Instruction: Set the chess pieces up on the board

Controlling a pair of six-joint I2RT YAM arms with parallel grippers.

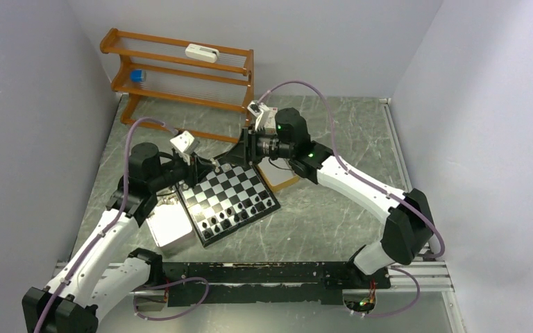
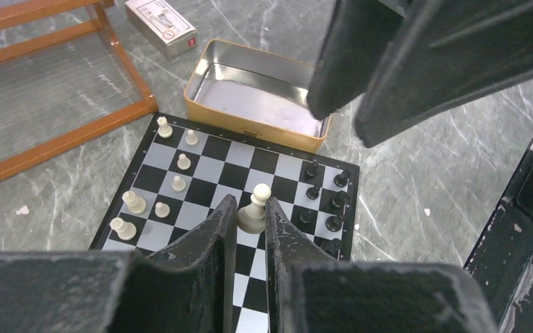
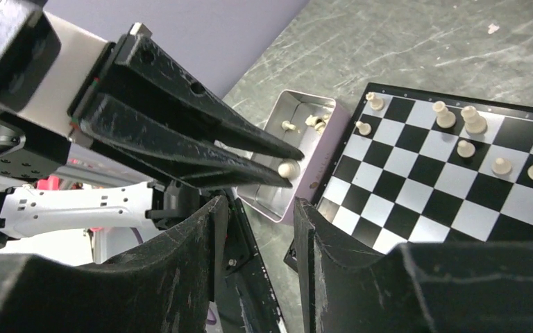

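My left gripper is shut on a white chess piece [image 2: 257,208], held up over the chessboard [image 1: 229,194]. My right gripper hangs above the board facing the left one, its fingers apart with nothing between them; the left gripper's fingers and held piece [image 3: 289,168] show beside it in the right wrist view. Black pieces [image 2: 341,178] line one side of the board. Several white pieces [image 3: 474,119] stand along the other side. More white pieces [image 3: 314,121] lie in a metal box [image 3: 286,98] beside the board.
A gold-rimmed empty tray [image 2: 253,104] and a small carton [image 2: 162,24] are behind the board. A wooden rack [image 1: 173,83] stands at the back. Bare marble surface lies to the right [image 1: 347,222]. The two arms are close together over the board.
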